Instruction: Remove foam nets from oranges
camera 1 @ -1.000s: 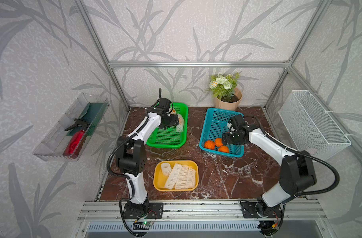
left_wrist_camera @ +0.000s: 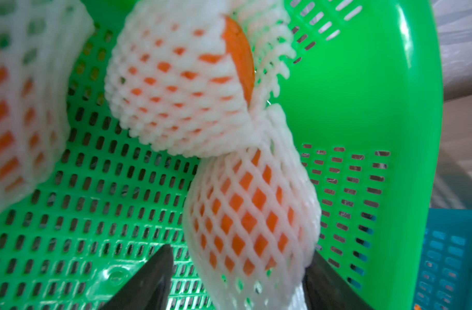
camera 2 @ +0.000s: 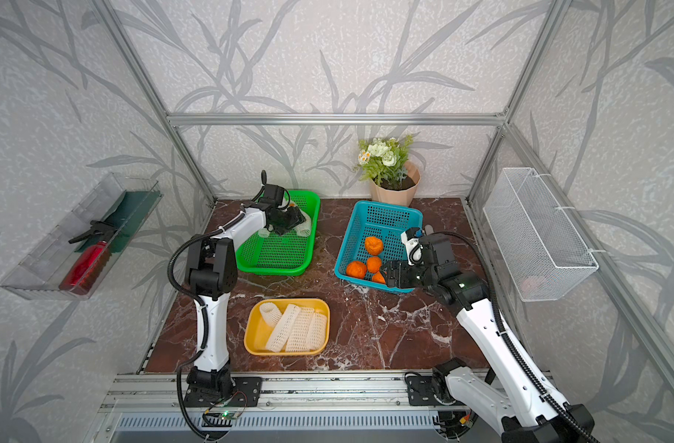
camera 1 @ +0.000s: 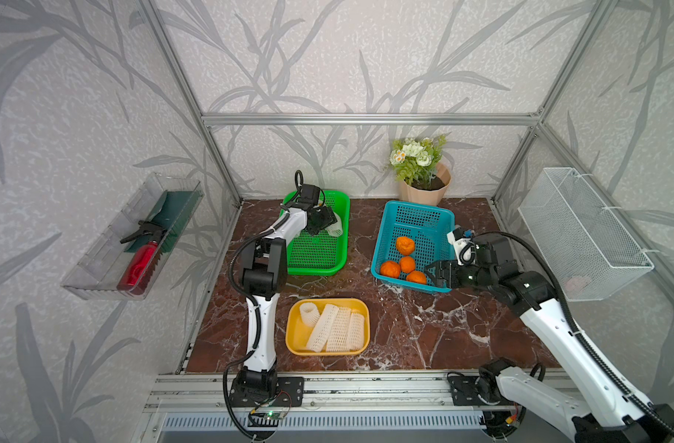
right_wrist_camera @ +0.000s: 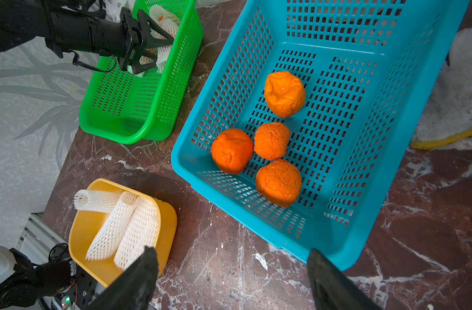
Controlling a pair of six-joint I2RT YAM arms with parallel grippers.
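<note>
In the left wrist view, a netted orange point(left_wrist_camera: 246, 217) lies in the green basket point(left_wrist_camera: 411, 103), the tail of its foam net between the fingers of my left gripper. These fingers are still apart, with a gap on the left side. A second netted orange point(left_wrist_camera: 179, 82) touches it from above, and a third point(left_wrist_camera: 13, 113) is at the left edge. Several bare oranges point(right_wrist_camera: 280, 183) rest in the blue basket point(right_wrist_camera: 194, 178). My right gripper is open and empty, above the blue basket's near right corner in the top views.
The yellow tray point(camera 1: 289, 336) at the front holds several empty foam nets point(camera 1: 340, 330). A flower pot point(camera 1: 424, 193) stands behind the blue basket. A wire basket hangs on the right side wall, and a clear plastic bin on the left. Table at the front right is clear.
My right gripper has moved back toward the right, uncovering an orange in the blue basket. The left arm has shifted slightly, its gripper staying over the netted oranges in the green basket.
</note>
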